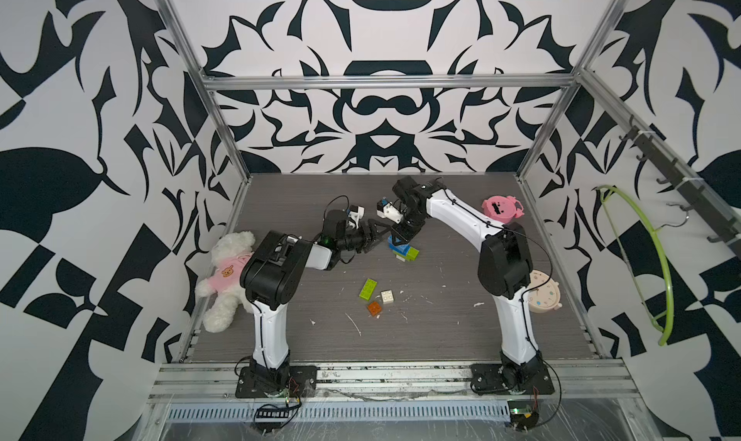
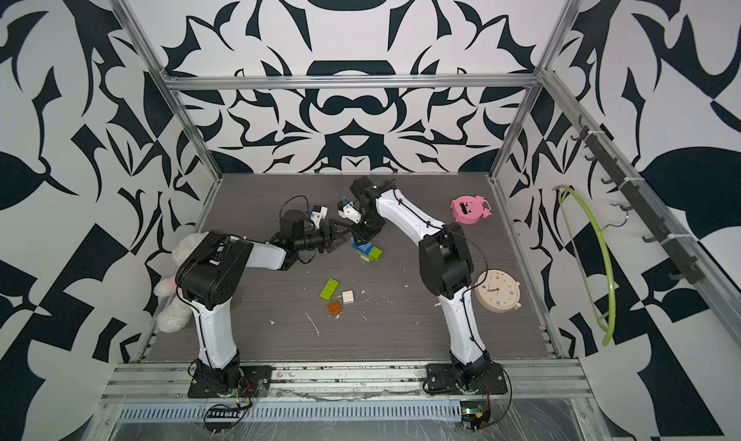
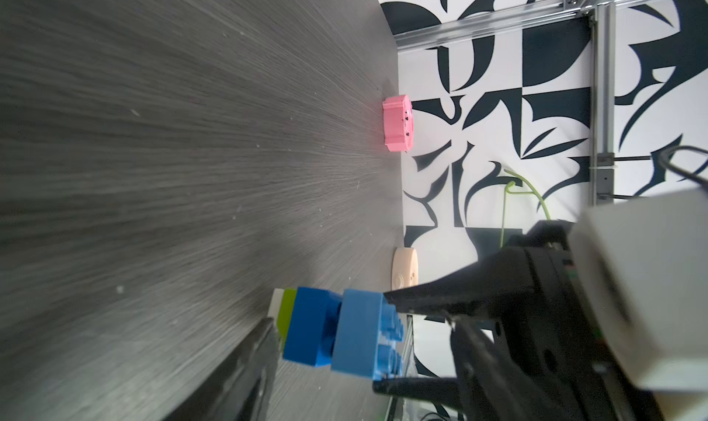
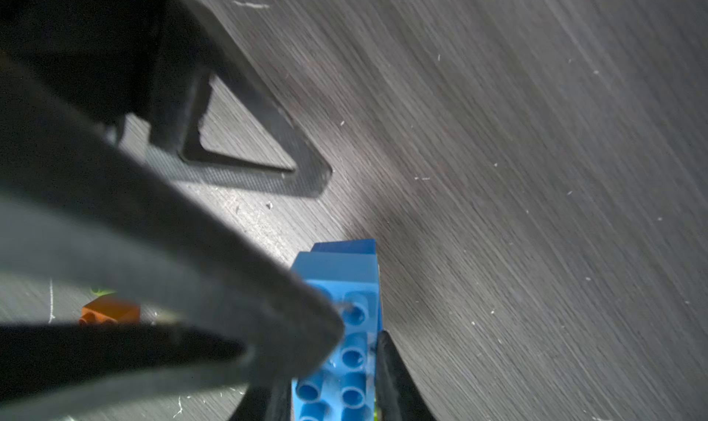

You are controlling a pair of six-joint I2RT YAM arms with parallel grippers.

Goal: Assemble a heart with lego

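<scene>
A light blue brick [image 3: 357,334] is pinched by my right gripper, its studs facing that gripper's palm. Right over the darker blue brick [image 3: 312,326] it sits slightly skewed; whether the two touch I cannot tell. Under the dark brick show a green brick [image 1: 413,253] and a thin white edge [image 1: 400,258]. My left gripper stands open, its fingers spread on either side of the bricks. Loose on the table lie a green brick [image 1: 368,289], a white brick [image 1: 387,296] and an orange brick [image 1: 374,308].
Both grippers crowd close together over the stack. A pink pig-shaped object [image 1: 502,208] rests at the back right, a round clock [image 2: 498,290] at the right. A white teddy bear [image 1: 227,280] lies far left. The front table between the arms is mostly clear, with small scraps.
</scene>
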